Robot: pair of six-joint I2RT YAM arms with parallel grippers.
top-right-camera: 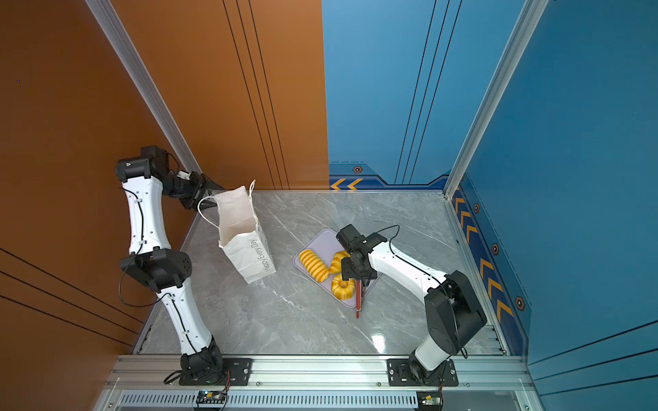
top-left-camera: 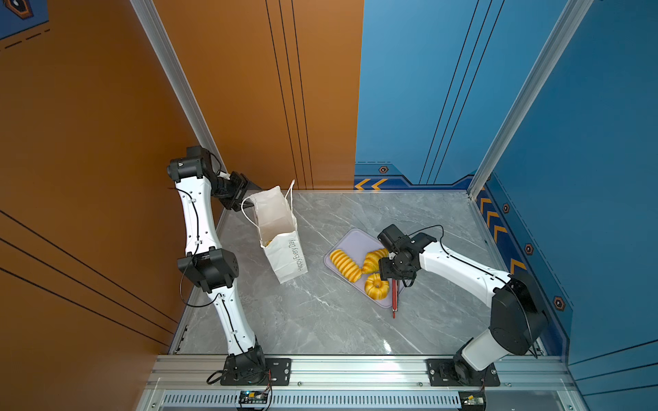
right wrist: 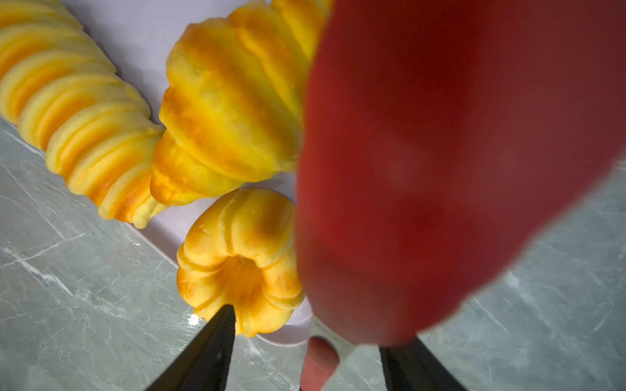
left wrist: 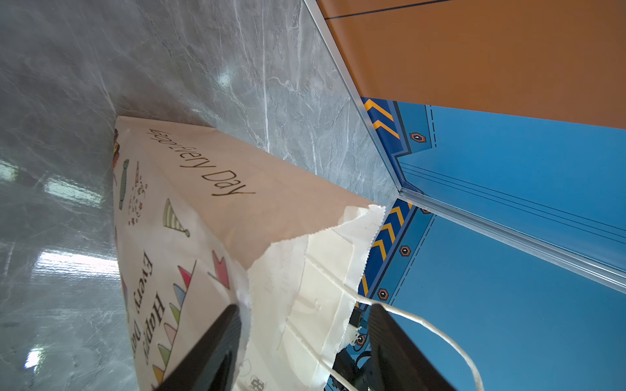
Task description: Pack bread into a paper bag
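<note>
A white paper bag with lettering and two handles stands leaning on the left side of the table, its mouth open. My left gripper is at the bag's mouth, fingers apart; whether the rim touches them is unclear. On a lilac tray lie three breads: a ridged long loaf, a croissant-like bread and a ring-shaped bread. Above the tray's right side is my right gripper, fingers apart. A red tool lies across its gap, blurred close to the camera; its contact with the fingers is unclear.
Grey marble table is clear at the front and between bag and tray. Orange wall and blue wall close off the back. A metal rail runs along the front edge.
</note>
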